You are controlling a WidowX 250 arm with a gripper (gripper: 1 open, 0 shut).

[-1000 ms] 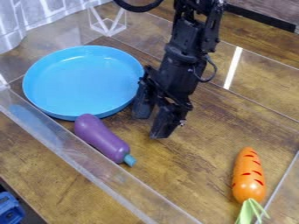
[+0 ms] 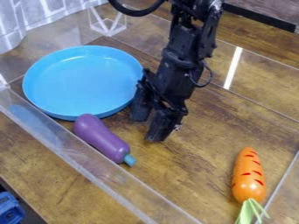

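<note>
The black robot arm reaches down from the top centre to the tabletop, where its gripper [image 2: 156, 118] is low beside the right rim of a blue bowl [image 2: 73, 77]. A purple eggplant toy [image 2: 103, 137] with a teal tip lies below the bowl, left of the gripper and apart from it. An orange carrot toy [image 2: 247, 175] with green leaves lies at the lower right. The gripper's fingers are dark and overlap, so whether they are open or hold anything is unclear.
Clear rails [image 2: 87, 175] border the wooden surface at lower left and right. The wood right of the arm and between the eggplant and carrot is bare. A blue object [image 2: 7, 210] sits at the bottom-left corner, outside the rail.
The arm has shifted very slightly; the gripper stays low beside the bowl. The toys and bowl have not moved.
</note>
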